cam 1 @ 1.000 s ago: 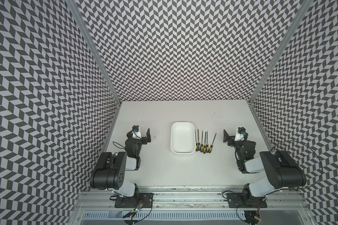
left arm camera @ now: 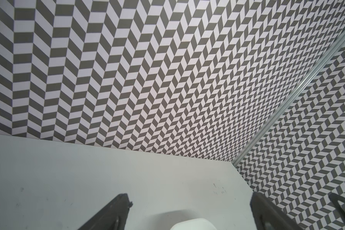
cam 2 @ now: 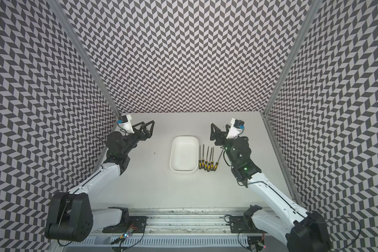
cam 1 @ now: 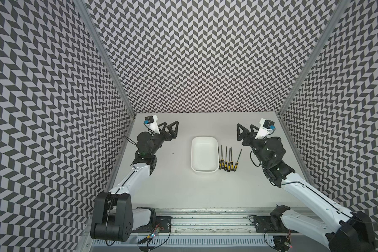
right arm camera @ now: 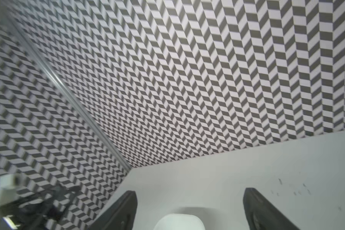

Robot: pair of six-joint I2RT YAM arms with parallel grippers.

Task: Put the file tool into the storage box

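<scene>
A white empty storage box [cam 1: 204, 153] sits in the middle of the table. Just right of it lies a row of several file tools [cam 2: 208, 166] with thin dark shafts and yellow-black handles. My left gripper [cam 1: 169, 129] is raised left of and behind the box, open, with nothing between its fingers. My right gripper [cam 1: 246, 131] is raised behind and right of the files, part open and empty. In both wrist views the files are out of sight and only the box's edge shows; the right wrist view is blurred.
Patterned walls enclose the back and both sides. The table [cam 1: 172, 189] is clear in front of the box, along the back and on the left.
Both arms have risen and extended from lower, folded poses.
</scene>
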